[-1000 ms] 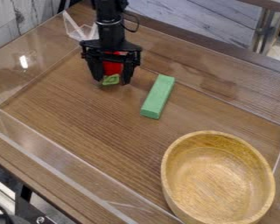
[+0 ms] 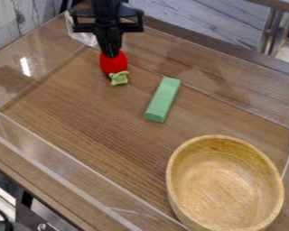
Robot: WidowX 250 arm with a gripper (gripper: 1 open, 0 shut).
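My black gripper (image 2: 108,45) is high at the top centre-left, its fingers close together, just above and behind a red strawberry-like object (image 2: 113,65) with a green leafy end (image 2: 119,78) lying on the wooden table. Whether the fingers touch the red object is hard to tell; it rests on the table.
A green block (image 2: 163,99) lies to the right of the red object. A large yellow bowl (image 2: 224,185) sits at the front right. The left and front-left of the wooden table (image 2: 75,135) are clear; walls border the back.
My gripper has moved up and back from over the red object, which now shows more fully, lying with its green end toward the front.
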